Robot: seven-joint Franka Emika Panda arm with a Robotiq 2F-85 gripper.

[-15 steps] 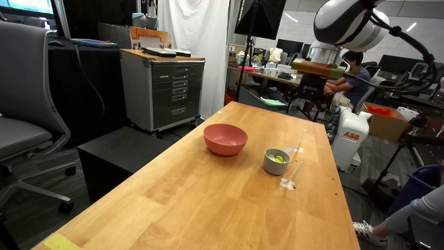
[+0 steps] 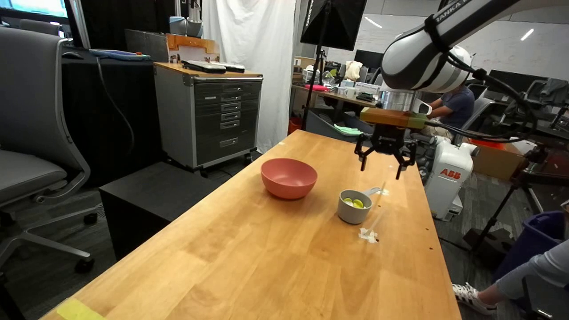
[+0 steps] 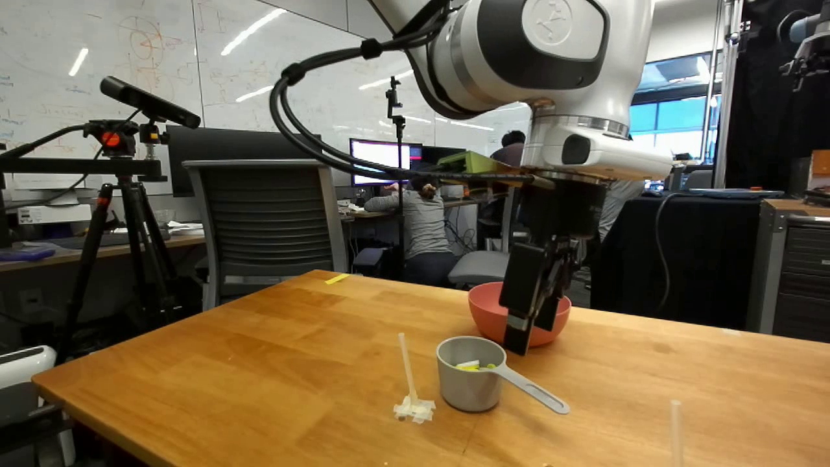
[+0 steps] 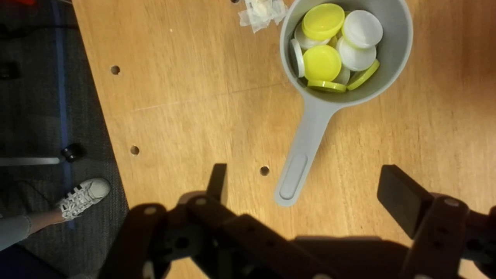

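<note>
A grey measuring cup (image 4: 317,109) with a long handle stands upright on the table, holding several yellow and white discs (image 4: 322,63). Its handle points toward my gripper, which is open above the table with nothing between its fingers. In the wrist view the handle's end lies between the two fingers, farther down on the tabletop. The red bowl (image 2: 289,178) sits apart from the cup, nearer the table's other long edge. From the second exterior view, my gripper (image 3: 530,338) appears in front of the bowl and covers part of it.
Thin translucent sticks rise from taped spots beside the cup, one stick (image 3: 408,367) very close to it. The wooden table (image 2: 256,256) has wide bare areas. Small holes dot the edge near a seated person's shoe (image 4: 84,199).
My arm has come lower and moved a little left in the first exterior view, bringing the open gripper closer to the cup. The cup and bowl stay where they were.
</note>
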